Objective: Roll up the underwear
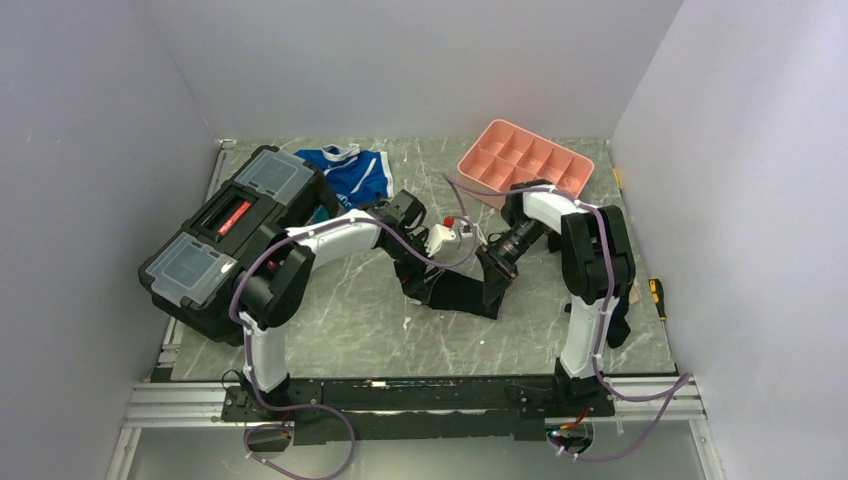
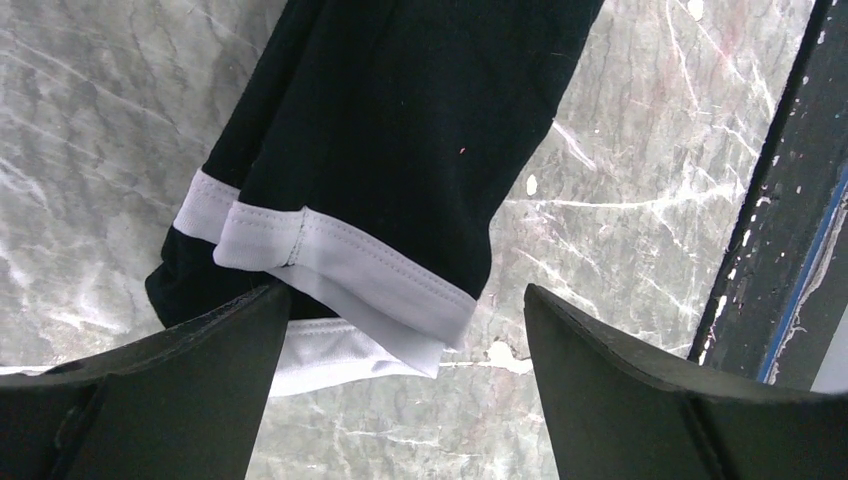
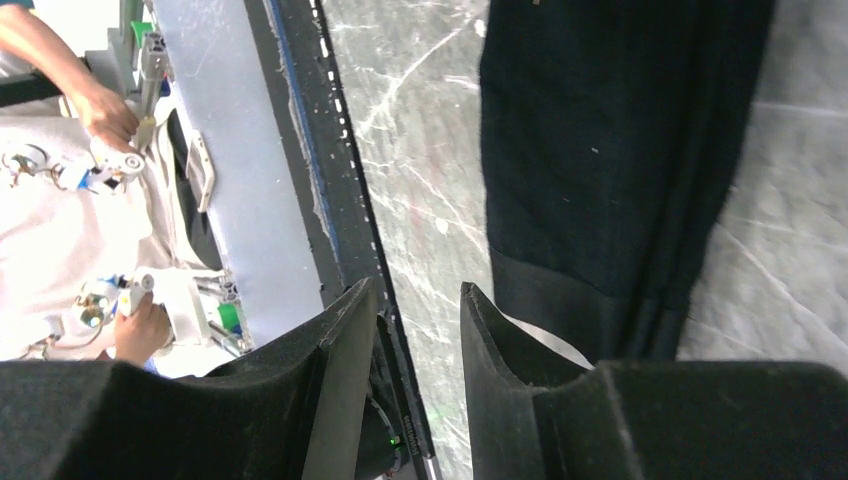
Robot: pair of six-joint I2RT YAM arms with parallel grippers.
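Black underwear [image 1: 465,293] lies folded into a strip on the grey marbled table. Its grey-white waistband [image 2: 345,260] is bunched at the left end, between and beyond the fingers of my left gripper. That gripper stands wide open and grips nothing. At the strip's other end, my right gripper is partly open, its fingertips beside the cloth's edge [image 3: 560,300] with bare table between them. From above, the right gripper [image 1: 490,300] is over the right end of the strip, and the left one [image 1: 418,297] covers the waistband.
A coral divided tray [image 1: 525,158] stands at the back right. To the left is a black toolbox [image 1: 235,225], with a blue garment [image 1: 355,178] behind it. A screwdriver [image 1: 657,298] and dark cloth [image 1: 618,328] lie at right. The front of the table is clear.
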